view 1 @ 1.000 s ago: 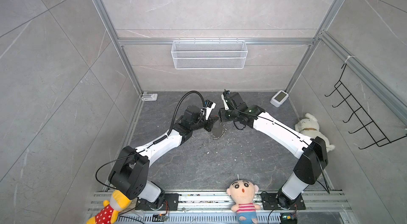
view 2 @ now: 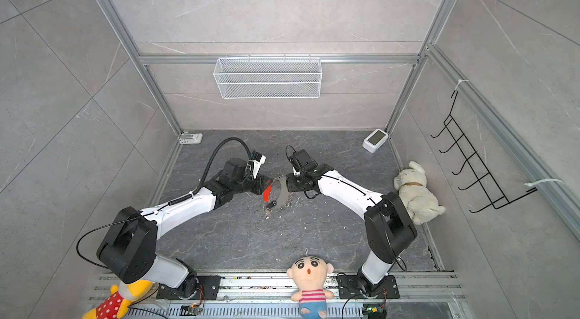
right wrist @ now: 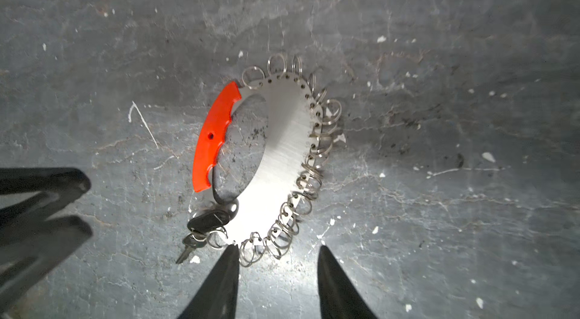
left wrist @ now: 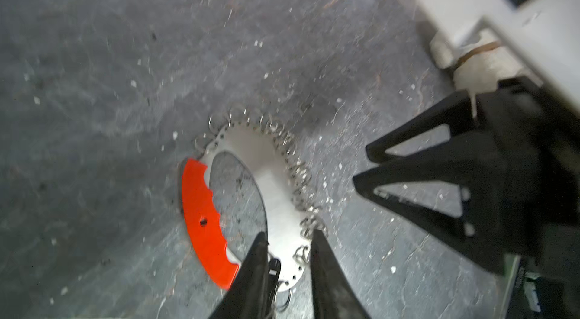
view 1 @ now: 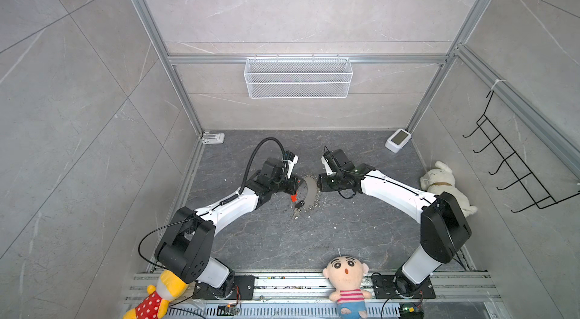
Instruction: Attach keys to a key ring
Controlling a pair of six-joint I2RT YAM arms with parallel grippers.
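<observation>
On the dark table lies a steel key-ring plate (right wrist: 281, 131) with an orange handle (right wrist: 209, 137) and many rings along its curved edge. A black key fob with a metal key (right wrist: 207, 220) lies at its lower left end, among the rings. My left gripper hangs over the plate's near end, fingertips apart, with the fob partly seen behind them. My right gripper is above the plate's ringed side, fingers apart, nothing seen held.
A white device (view 1: 397, 139) stands at the back right, a plush toy (view 1: 444, 186) at the right wall. Free table surrounds the plate; a doll (view 1: 345, 282) sits at the front edge.
Both arms have drawn slightly apart, my left gripper lower and further left, uncovering the plate, whose orange handle now shows between them.
</observation>
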